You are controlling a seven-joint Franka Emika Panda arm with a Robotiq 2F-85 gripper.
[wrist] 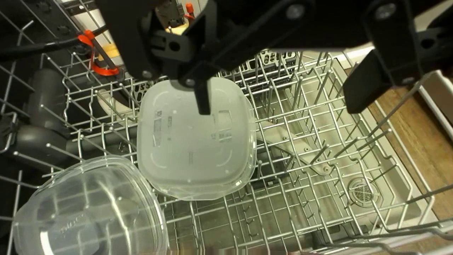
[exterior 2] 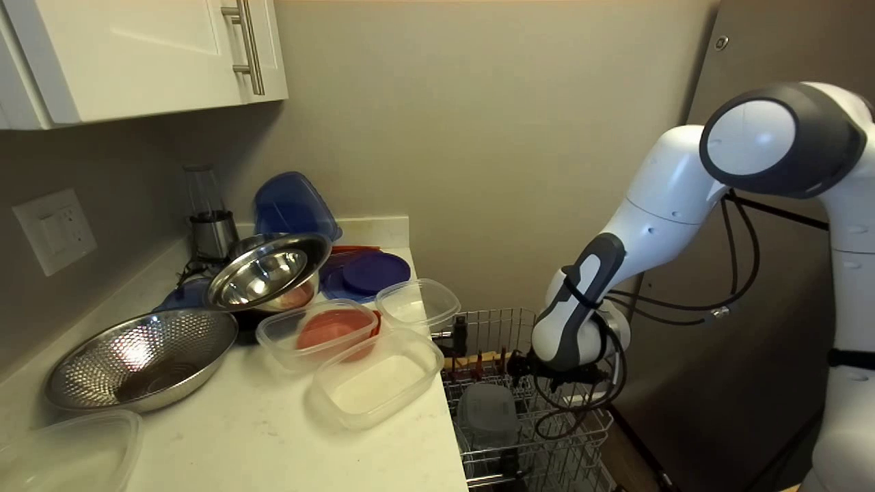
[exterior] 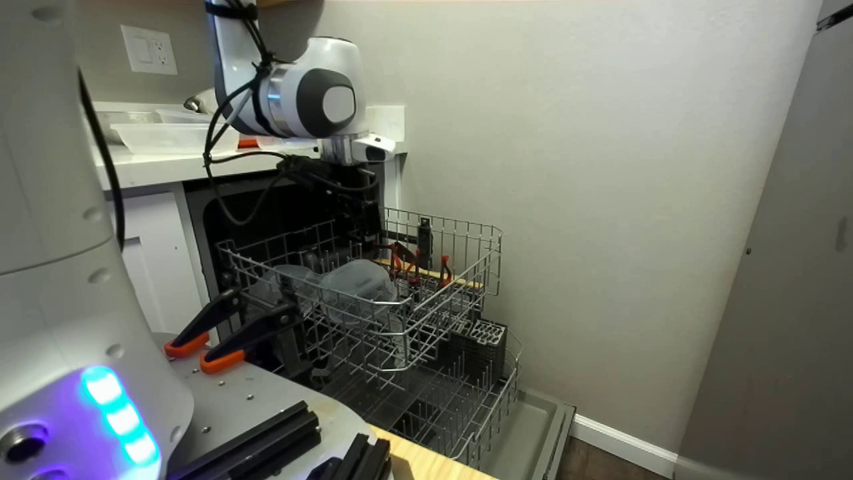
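Note:
My gripper (exterior: 362, 232) hangs down into the back part of the dishwasher's upper rack (exterior: 448, 320). In the wrist view its two dark fingers (wrist: 203, 100) stand wide apart, with only rack wires and nothing held between them; the gripper is open. A frosted plastic container (wrist: 195, 140) sits bottom up in the rack, partly overlapped in that view by the left finger. Whether they touch cannot be told. A second clear container (wrist: 89, 212) lies beside it at the lower left. From the second exterior view, the arm's wrist hides most of the gripper.
Orange-tipped clamps (wrist: 99, 59) line the rack's back side. The lower rack (exterior: 488, 416) is pulled out below. On the counter (exterior 2: 246, 434) stand clear containers (exterior 2: 381, 377), a metal colander (exterior 2: 143, 361), steel bowls (exterior 2: 266, 275) and blue lids (exterior 2: 375, 272).

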